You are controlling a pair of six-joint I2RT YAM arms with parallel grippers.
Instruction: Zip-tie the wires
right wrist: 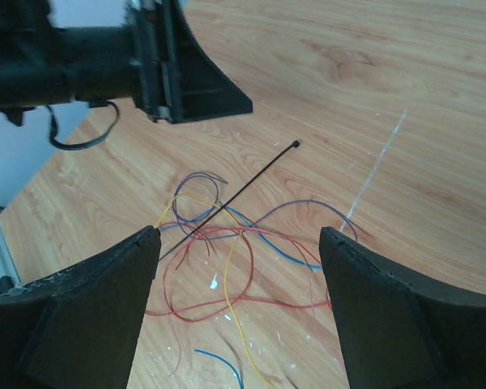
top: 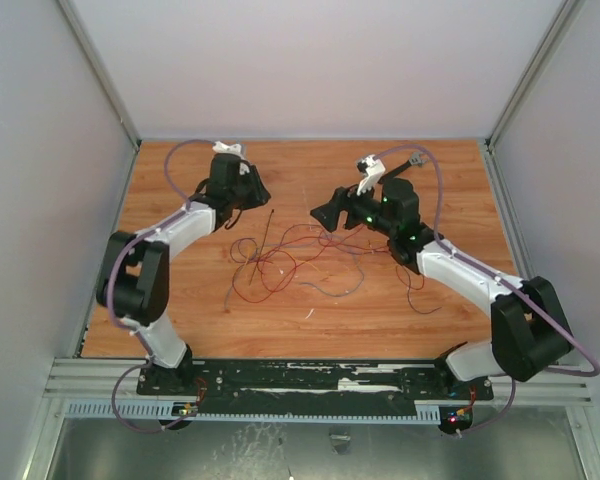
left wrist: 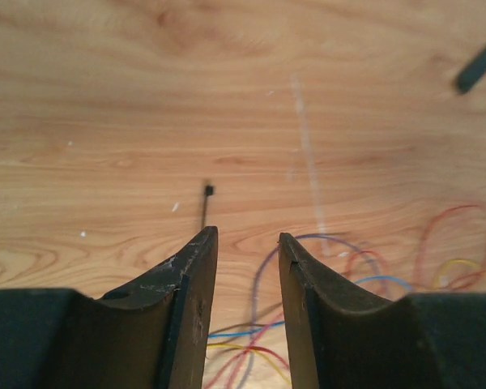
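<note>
A loose tangle of red, blue, purple and yellow wires (top: 290, 262) lies on the table. A black zip tie (right wrist: 259, 173) lies diagonally across it, its head end pointing to the back. My left gripper (top: 258, 200) hangs above the table left of the tie's head; in its own view the tie (left wrist: 205, 207) is below the fingertips, which stand a little apart with nothing visible between them. My right gripper (top: 330, 218) is over the wires at the centre right, its fingers wide apart and empty.
A black-handled tool (top: 395, 172) lies at the back right. The wooden table (top: 280, 170) is otherwise clear at the back and front. Walls bound the table at the sides and back.
</note>
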